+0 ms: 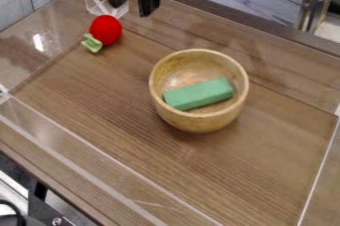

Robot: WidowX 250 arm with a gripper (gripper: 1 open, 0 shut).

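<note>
A round wooden bowl stands on the table right of centre, with a green block lying inside it. A red round object with a small green part beneath it sits at the upper left. My dark gripper is at the top edge, above and right of the red object and apart from it. It is partly cut off by the frame, and its fingers are blurred.
The wooden table is clear across the front and the right side. A pale, bare-looking item stands at the upper left behind the red object, near the table's edge.
</note>
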